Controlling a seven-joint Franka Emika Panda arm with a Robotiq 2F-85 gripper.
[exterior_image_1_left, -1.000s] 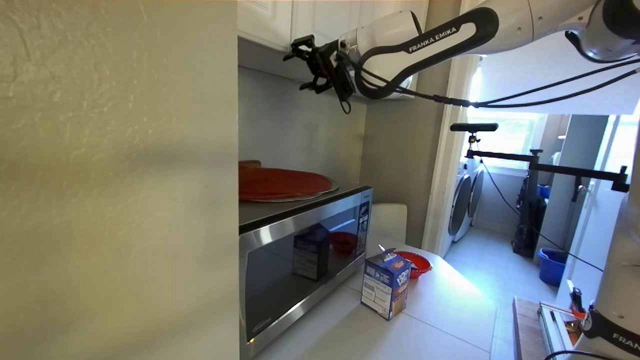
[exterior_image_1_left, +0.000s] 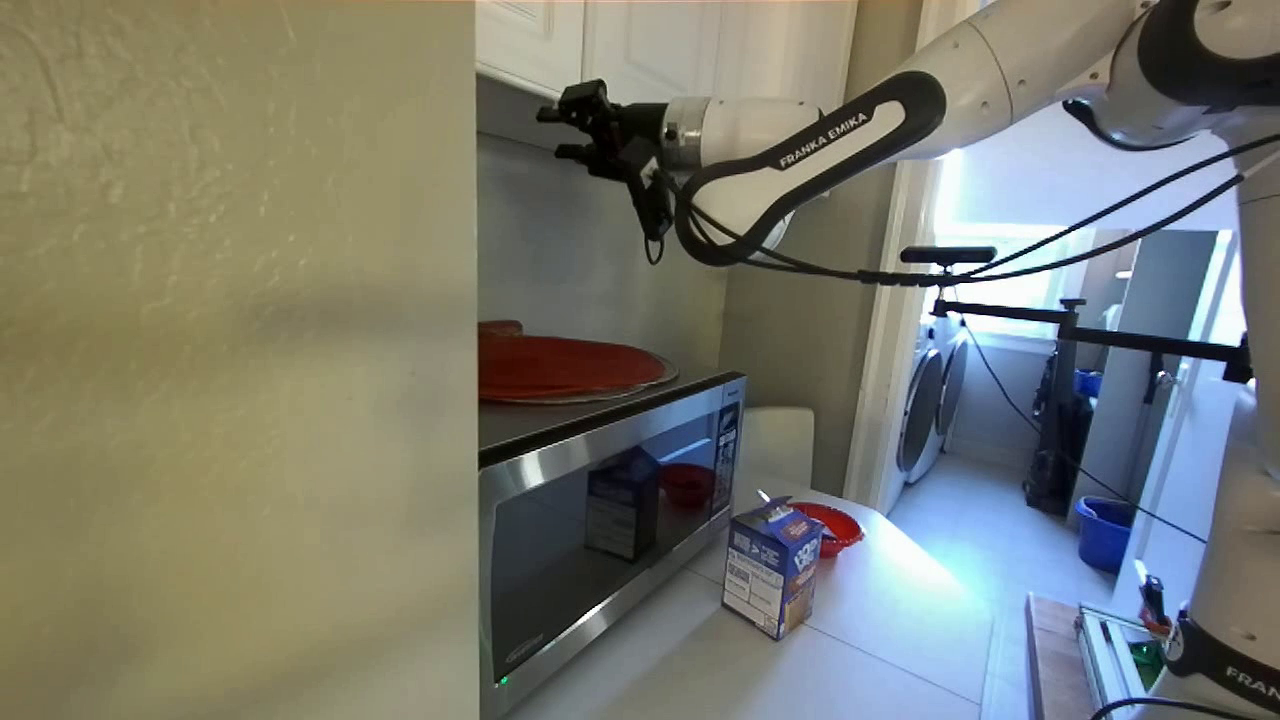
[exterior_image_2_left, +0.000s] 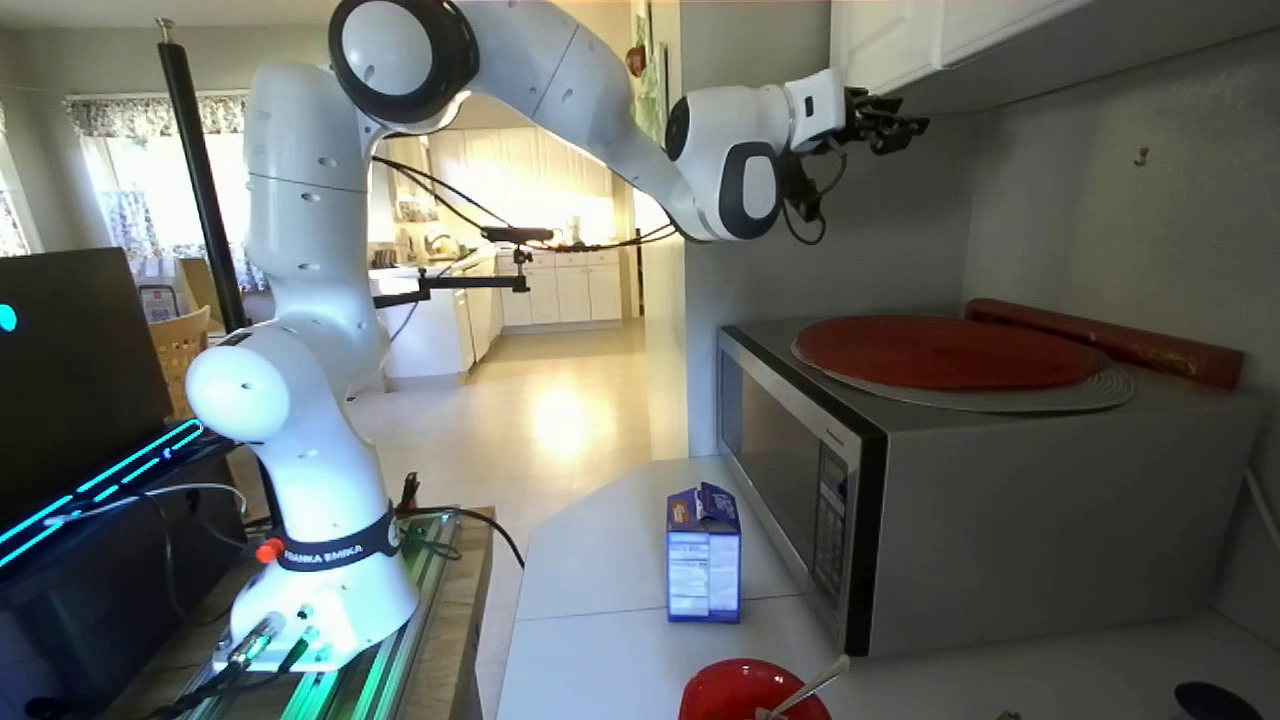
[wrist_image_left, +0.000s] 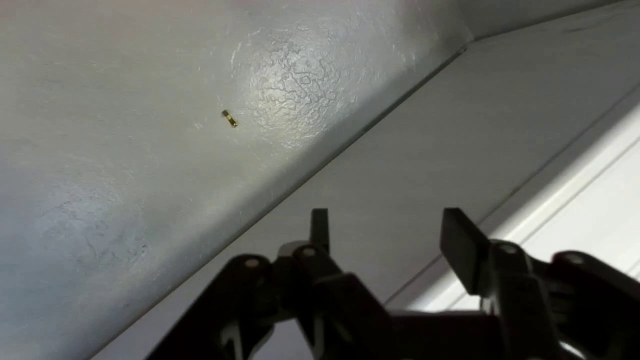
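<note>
My gripper (exterior_image_1_left: 557, 133) hovers high above the microwave (exterior_image_1_left: 600, 528), close under the white wall cabinet (exterior_image_1_left: 654, 48). In the wrist view its two dark fingers (wrist_image_left: 465, 249) stand apart, and nothing shows between them. The cabinet's underside (wrist_image_left: 384, 186) and the grey wall (wrist_image_left: 150, 180) with a small brass hook (wrist_image_left: 229, 118) fill the rest of that view. On the microwave lie a round red cover (exterior_image_2_left: 948, 352) and a grey disc (exterior_image_2_left: 1098, 390) beneath it. A blue box (exterior_image_2_left: 704, 558) with its top flaps raised stands upright on the counter before the microwave.
A red bowl (exterior_image_2_left: 750, 690) with a utensil in it sits near the box. Along the wall at the back of the microwave top is a long reddish box (exterior_image_2_left: 1104, 340). White counter (exterior_image_1_left: 888, 612) lies bare right of the blue box.
In exterior view 1 my gripper has shifted left and its forearm has come down, nearer level. The fingers look closer together than a second ago. The box, bowl and red cover have stayed put.
</note>
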